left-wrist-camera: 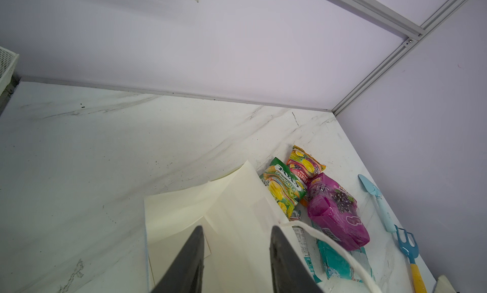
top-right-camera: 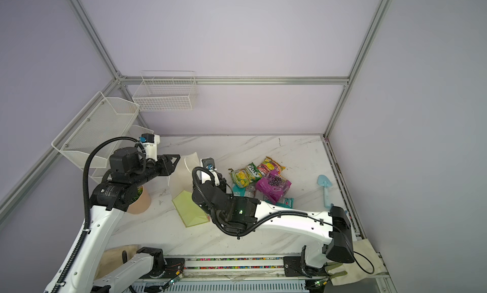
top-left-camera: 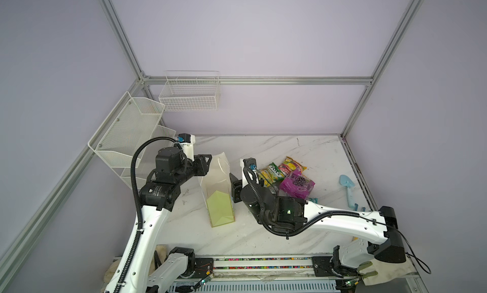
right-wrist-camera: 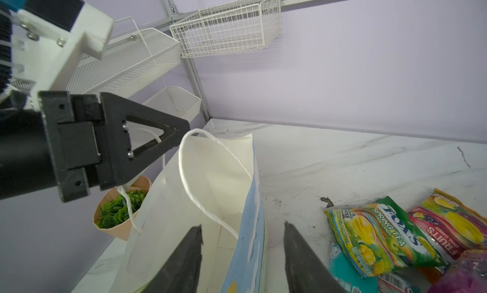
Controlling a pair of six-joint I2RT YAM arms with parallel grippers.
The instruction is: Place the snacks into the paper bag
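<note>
An upright paper bag stands with its top open between my two grippers, its white handles visible. My left gripper is at the bag's top on the left, fingers apart, open. My right gripper is at the bag's right side, also open, with no visible load between its fingers. Right of the bag lies a pile of snacks: a green Fox's pack, a red-yellow fruit pack, a purple pack and teal packs.
A potted plant is left of the bag. Wire baskets hang on the back and left walls. A blue trowel and fork lie by the right edge. The back of the table is clear.
</note>
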